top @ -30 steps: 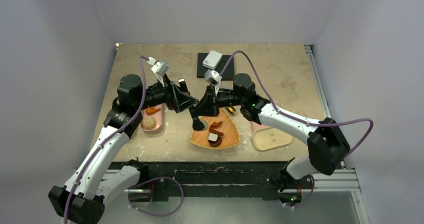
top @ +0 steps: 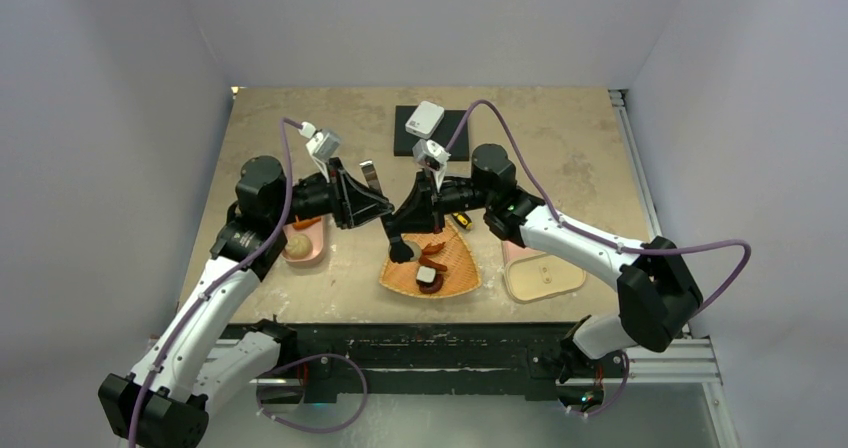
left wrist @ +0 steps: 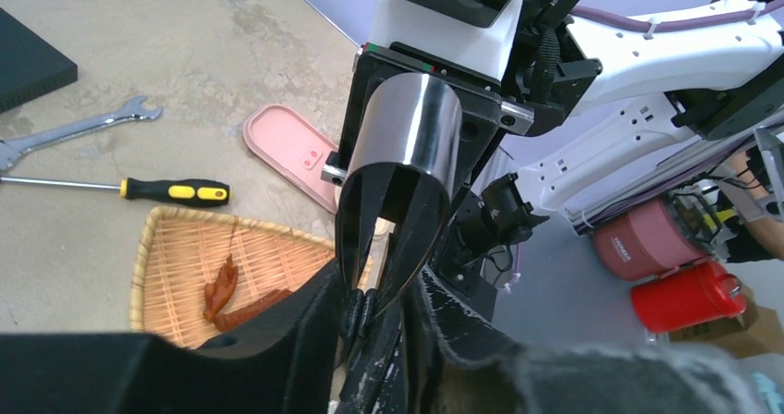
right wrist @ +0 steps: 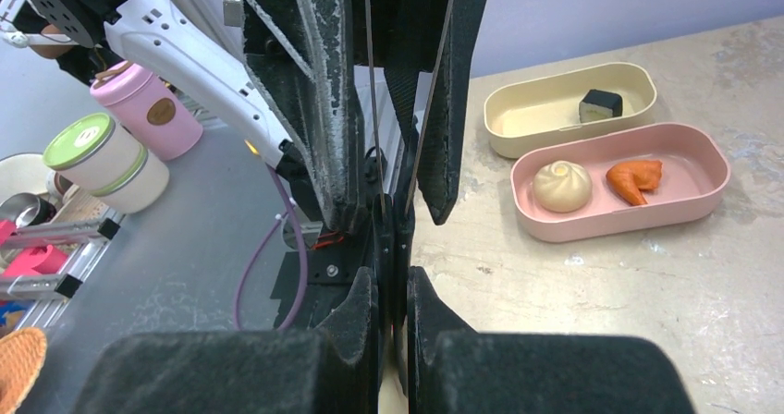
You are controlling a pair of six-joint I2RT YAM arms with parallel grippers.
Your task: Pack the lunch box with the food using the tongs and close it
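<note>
A pair of tongs (top: 371,175) with a metal bend and black ends (top: 400,252) hangs above the woven basket (top: 470,273). My right gripper is shut on the tongs' arms. Higher on them, my left gripper stands part open, its fingers on either side and the arms running between. The basket holds sausage pieces (top: 433,264), a white cube (top: 427,275) and a dark round piece (top: 432,288). In the right wrist view, a pink tray (right wrist: 638,216) contains a bun (right wrist: 562,186) and an orange shrimp-like piece (right wrist: 633,179). Behind it, a cream tray (right wrist: 518,141) holds a dark-topped block (right wrist: 600,106).
At the back lies a black slab (top: 457,143) bearing a white box (top: 425,119). A screwdriver (left wrist: 176,191) and a wrench (left wrist: 83,129) lie behind the basket. Another cream tray (top: 545,278) sits at the right, under the right arm. The table's far right is clear.
The left gripper's fingers look closer together than a second ago. Both grippers and the tongs have shifted slightly; the tongs are a little further right. The food has stayed in place.
</note>
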